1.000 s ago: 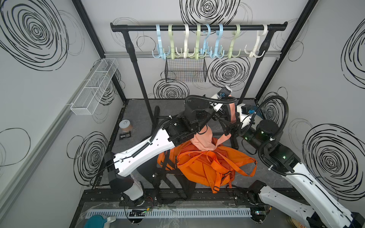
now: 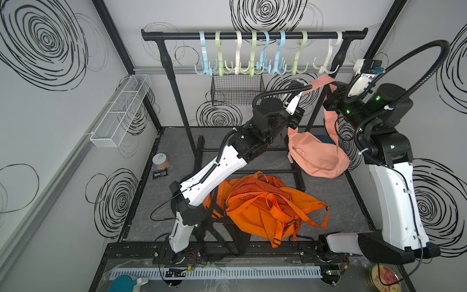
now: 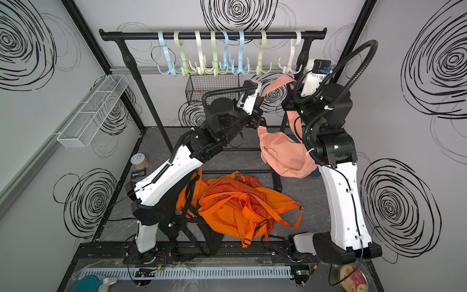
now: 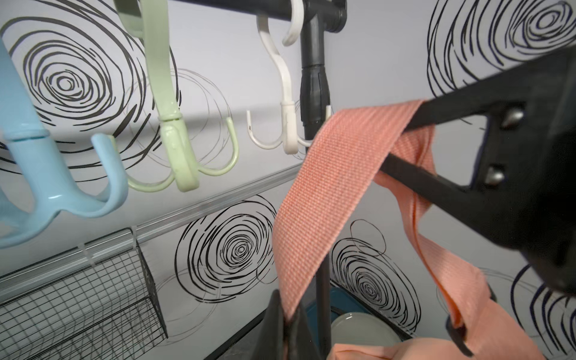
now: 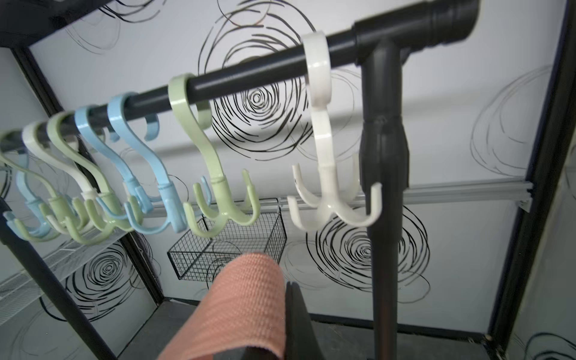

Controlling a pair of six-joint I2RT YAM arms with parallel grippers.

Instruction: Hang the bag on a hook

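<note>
A pink bag (image 2: 318, 158) hangs in the air from its strap (image 4: 330, 180), held up by both grippers below the hook row. My left gripper is shut on the strap. My right gripper (image 2: 329, 99) is shut on the same strap higher up, which drapes over its fingers in the left wrist view. The white hook (image 5: 327, 204) at the rail's right end is above and ahead of my right gripper; a green hook (image 5: 222, 204) hangs beside it.
Several more hooks hang along the black rail (image 3: 141, 35). Orange bags (image 2: 257, 209) lie on the floor below. A wire basket (image 2: 237, 90) is on the back wall. The right rail post (image 5: 387, 252) stands beside the white hook.
Both grippers have risen toward the hooks, the right one further and to the right. The pink bag has been lifted off the orange pile and moved right.
</note>
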